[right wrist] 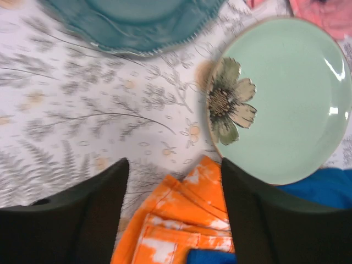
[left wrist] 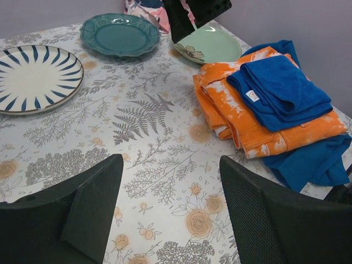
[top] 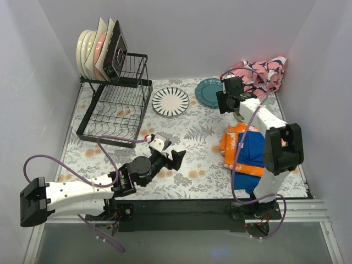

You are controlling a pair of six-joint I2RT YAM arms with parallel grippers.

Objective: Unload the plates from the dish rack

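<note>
The black dish rack (top: 144,91) stands at the back left, its lower tier empty. On its upper tier several plates (top: 88,52) stand on edge, cream and pink. A white plate with dark blue strokes (top: 170,102) lies flat on the table. Right of it is a teal plate (top: 209,92). A pale green plate with a flower (right wrist: 280,99) lies flat beside the cloths. My right gripper hangs open over the table near the teal and green plates. At the front left my left gripper is open, with only tablecloth between its fingers.
Folded orange cloth (left wrist: 220,99) and blue cloth (left wrist: 280,88) lie at the right under my right arm. A pink patterned cloth (top: 275,71) is heaped in the back right corner. The table's middle is clear.
</note>
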